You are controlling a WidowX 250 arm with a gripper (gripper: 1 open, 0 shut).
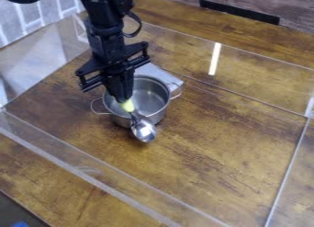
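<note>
A steel pot (153, 95) with two wire handles stands on the wooden table. A ladle with a yellow-green handle (125, 106) leans in it, its steel bowl (143, 131) resting out over the pot's front rim. The black gripper (117, 87) is lowered over the left part of the pot at the top of the ladle's handle, hiding most of it. Whether the fingers are closed on the handle cannot be made out.
A light grey cleaver blade (164, 74) lies behind the pot. The wooden table (233, 139) is bare to the right and in front. A pale object is at the upper left edge.
</note>
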